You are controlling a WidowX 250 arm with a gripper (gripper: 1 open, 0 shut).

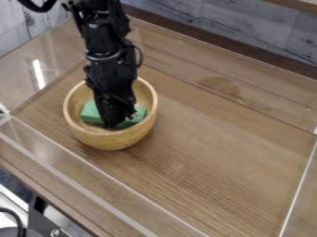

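My black gripper (121, 115) reaches down from the top into a round wooden bowl (109, 136) left of centre. A green object (95, 110) lies in the bowl, partly hidden behind the gripper. The fingertips are down at the green object; whether they are shut, or have anything between them, is hard to tell.
The wooden table (223, 167) is clear to the right of the bowl. A grey wall panel (247, 32) stands at the back right. A dark cable (10, 222) and a gap past the table's edge show at the lower left.
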